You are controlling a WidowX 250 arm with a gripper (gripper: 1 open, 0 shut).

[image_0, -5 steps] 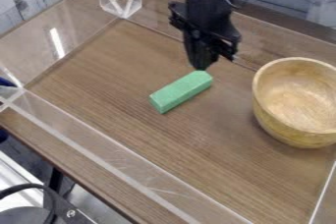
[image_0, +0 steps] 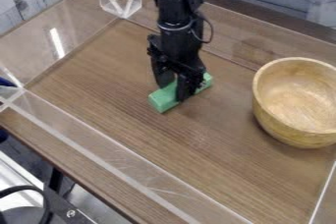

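My black gripper (image_0: 179, 81) is low over the wooden table, right at a green block (image_0: 163, 100) in the middle of the view. The gripper covers the middle of the block, whose green ends show at lower left and upper right. Whether the fingers grip it is hidden.
A large tan bowl (image_0: 294, 120) sits at the right. A clear V-shaped plastic object (image_0: 118, 0) stands at the upper left. A black cable (image_0: 53, 208) runs at the lower left. The table's left and lower middle are clear.
The gripper has come down from above and behind the green block onto it, now covering its middle. The block appears in much the same place.
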